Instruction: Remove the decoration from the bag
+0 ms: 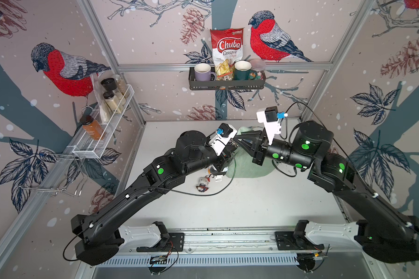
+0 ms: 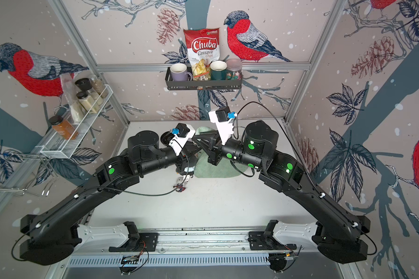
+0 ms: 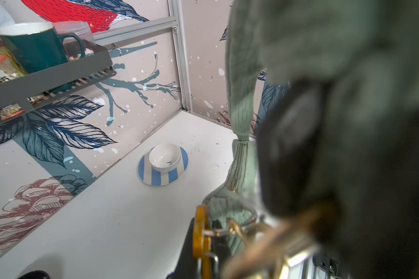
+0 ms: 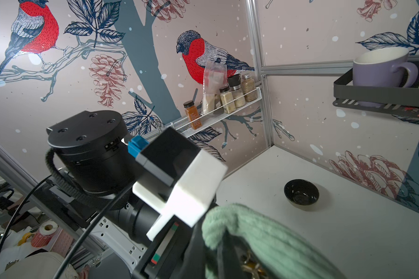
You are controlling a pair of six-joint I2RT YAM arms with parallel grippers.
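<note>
The sage-green cloth bag (image 1: pixel 256 162) hangs behind the meeting arms. Its gathered strap (image 4: pixel 260 232) rises into my right gripper, which is shut on the cloth. My left gripper (image 1: pixel 234 141) is shut, close to the right one. In the left wrist view metal rings and a clasp (image 3: pixel 237 227) lie against an orange ring pinched between its black fingers. The decoration, a small grey plush toy (image 1: pixel 203 184) with red details, shows below the left wrist, partly covered. A white tag (image 1: pixel 218 178) is beside it.
A black bowl stands at the back left. A white bowl (image 3: pixel 164 157) on a blue-striped plate (image 3: pixel 144 172) stands toward the back right corner. The front of the white table (image 1: pixel 246 204) is clear.
</note>
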